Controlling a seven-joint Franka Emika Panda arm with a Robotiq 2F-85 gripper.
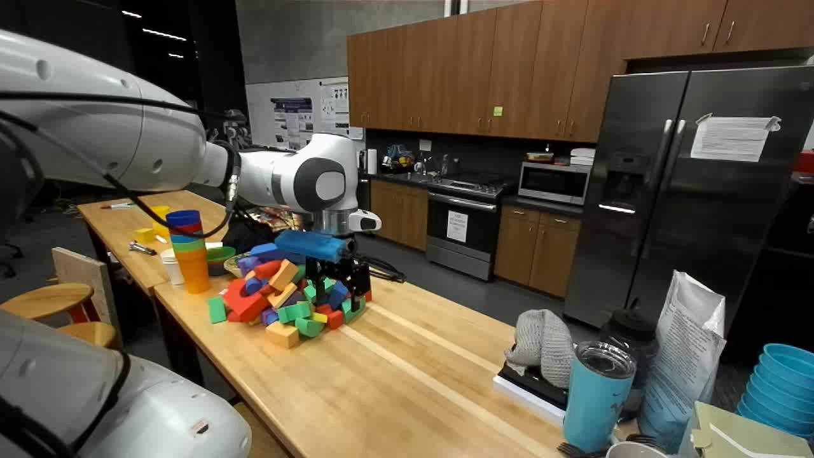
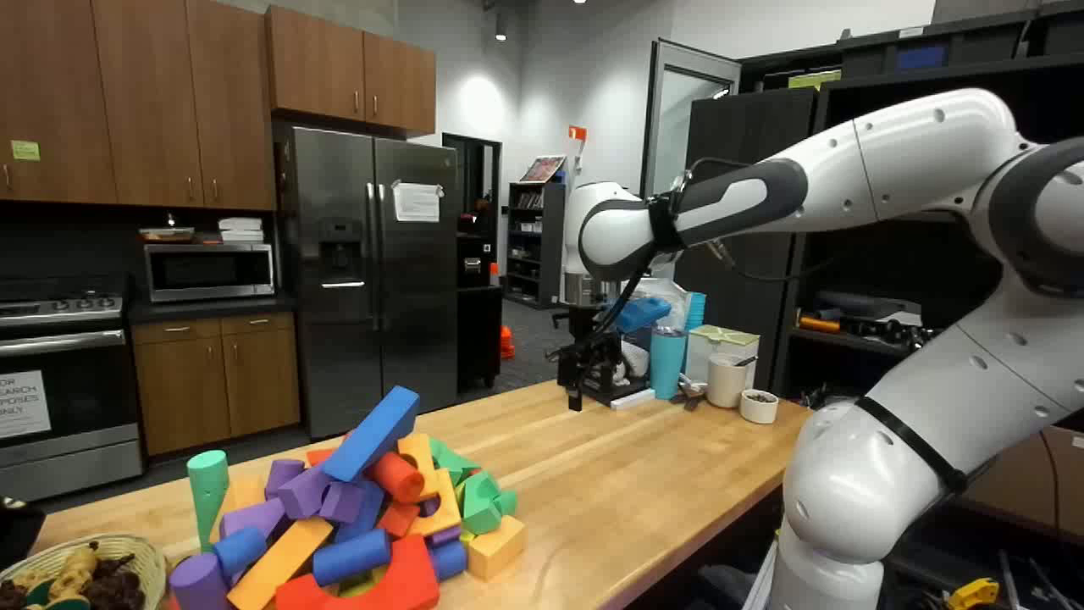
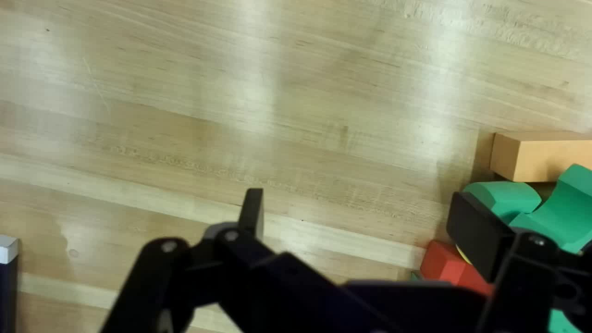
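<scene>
My gripper stands open above the wooden tabletop (image 3: 183, 127), its two black fingers wide apart with only bare wood showing between them. At the right of the wrist view, one finger partly covers the edge of a heap of toy blocks. An orange block (image 3: 546, 155), green curved pieces (image 3: 560, 213) and a red block (image 3: 449, 263) show there. In exterior view 1 the gripper is over the right side of the multicoloured block pile (image 1: 248, 301). From exterior view 2, the pile (image 2: 351, 557) appears nearer the camera than the gripper (image 2: 584, 391).
Stacked cups (image 1: 194, 267) and a green bowl (image 1: 221, 256) stand behind the pile. A turquoise tumbler (image 1: 599, 397), a grey knitted item (image 1: 542, 343) and a paper bag (image 1: 683, 355) occupy the table's other end. Its middle is clear.
</scene>
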